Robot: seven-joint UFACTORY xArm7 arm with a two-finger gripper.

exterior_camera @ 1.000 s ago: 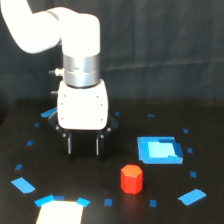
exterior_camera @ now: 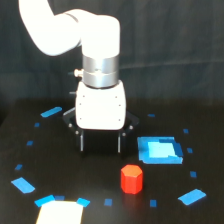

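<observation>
My gripper (exterior_camera: 100,148) hangs over the dark table with its two thin fingers spread apart; only dark table shows between them. A red hexagonal block (exterior_camera: 131,179) rests on the table in front of the gripper and to its right, clear of the fingers. Off to the gripper's right lies a blue square tray (exterior_camera: 146,158) with a pale inner area. How high the fingertips are above the table is hard to tell.
A pale cream object (exterior_camera: 60,213) is cut off by the lower left edge. Blue tape strips (exterior_camera: 22,185) and small blue squares are scattered over the table. Bare table surrounds the red block.
My gripper has moved to the right and is slightly higher in the view. The red block and the blue tray have not moved.
</observation>
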